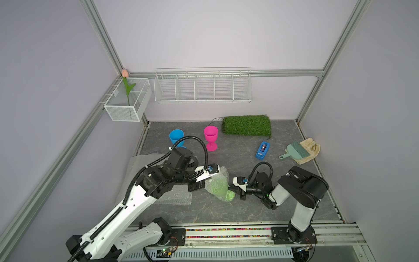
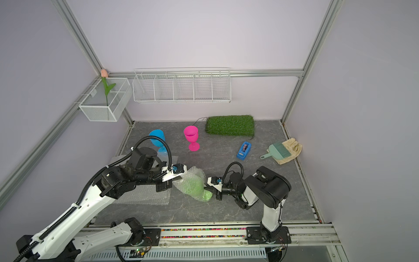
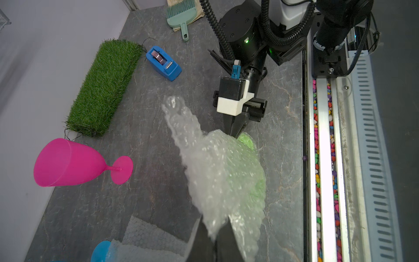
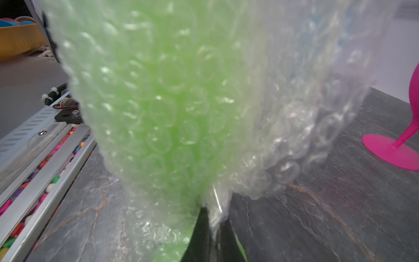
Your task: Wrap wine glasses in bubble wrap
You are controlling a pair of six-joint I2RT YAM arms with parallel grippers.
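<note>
A green wine glass point(image 4: 174, 109) shows through clear bubble wrap point(image 3: 209, 170) bunched around it. My left gripper is shut on the wrap at one end of the bundle. At the other end my right gripper pinches the wrap near the narrow stem, with the green foot point(image 1: 230, 196) just past its fingers. Both fingertip pairs are partly covered by the wrap. The bundle hangs tilted between the two arms. A pink wine glass point(image 1: 210, 133) and a blue one point(image 1: 176, 135) stand unwrapped at the back of the table.
Flat bubble wrap sheets point(image 1: 174, 199) lie on the left, partly under the left arm. At the back are a grass mat point(image 1: 246, 126) and a blue tape dispenser point(image 1: 262, 150). A dustpan brush point(image 1: 298, 151) lies at the far right. The front middle is bare.
</note>
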